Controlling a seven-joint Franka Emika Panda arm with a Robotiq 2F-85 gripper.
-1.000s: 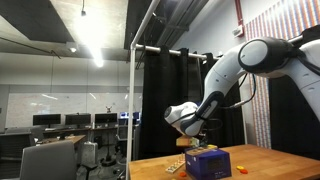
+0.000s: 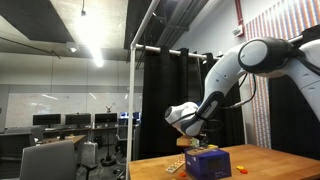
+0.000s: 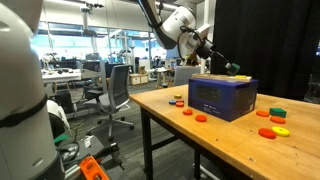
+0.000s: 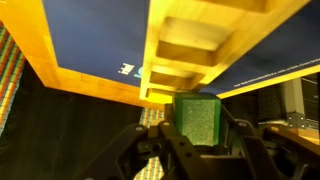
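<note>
A green piece, apparently a cube-shaped block seen nearly face-on, is pinched in my gripper in the wrist view. The fingers are shut on it. Just beyond it lies a wooden rack with recessed slots, which rests over a dark blue surface. In the second exterior view, a blue box stands on the wooden table, with pale wooden pieces on its top. The gripper is above that box, and small there. From the first exterior view the arm reaches down behind the blue box, so the fingertips are hard to make out.
Red discs, a yellow disc and a green block lie on the table to the box's right. More red discs lie in front and left of it. The table's near right part is bare.
</note>
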